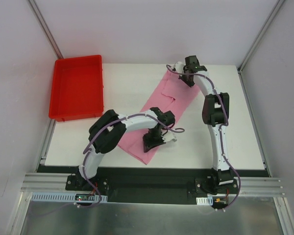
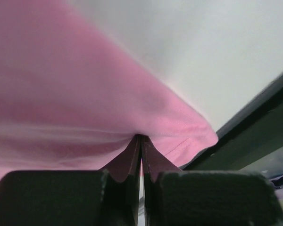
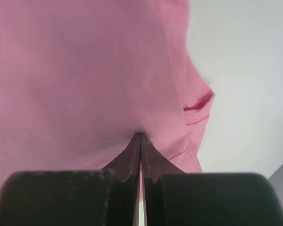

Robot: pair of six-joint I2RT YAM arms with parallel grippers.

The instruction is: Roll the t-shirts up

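A pink T-shirt (image 1: 182,98) lies as a long folded strip slanting across the white table, from upper right to lower left. My left gripper (image 1: 148,148) rests over its near end. In the left wrist view its shut fingertips meet against the pink cloth (image 2: 99,89), close to a rounded corner. At the far end is my right gripper (image 1: 190,84), with its shut tips touching the cloth (image 3: 94,84) in the right wrist view. Whether a thin fold is pinched in either gripper does not show. Both arms hide parts of the shirt.
An empty red bin (image 1: 78,115) stands at the back left. The white table (image 1: 186,142) shows on both sides of the shirt. A dark bar (image 1: 147,193) runs beyond its front edge, close to the shirt's near end.
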